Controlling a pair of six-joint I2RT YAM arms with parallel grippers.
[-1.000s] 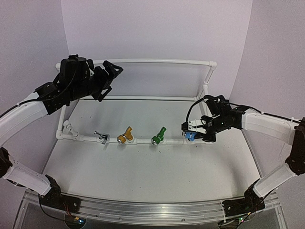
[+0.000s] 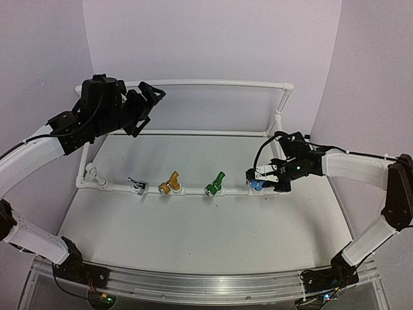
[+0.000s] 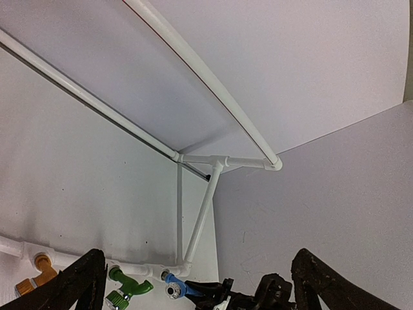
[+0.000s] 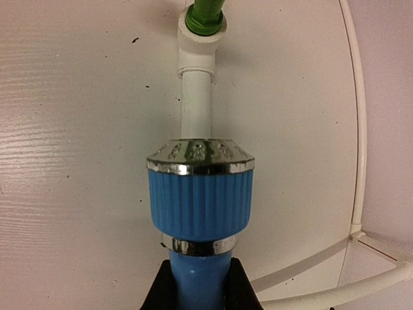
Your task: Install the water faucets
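In the right wrist view, the blue faucet (image 4: 201,203) with its silver-rimmed knob sits between the black fingers of my right gripper, which is shut on it. From the top, this faucet (image 2: 257,185) is at the right-hand fitting of the front white pipe (image 2: 193,191), partly covered by the gripper; how deep it is seated cannot be told. Along the same pipe stand the green faucet (image 2: 215,184), the orange faucet (image 2: 170,183) and a silver faucet (image 2: 138,186). High at the left, my left gripper (image 2: 148,111) is open and empty.
A white pipe frame rises behind the faucets, with an upper rail (image 2: 213,82) and a rear lower rail (image 2: 193,132). At the left end a short white pipe stub (image 2: 95,173) sticks up. The white board (image 2: 187,232) in front is bare.
The right gripper shifted slightly down and left, staying at the right-hand fitting. The left arm and the other faucets have kept still.
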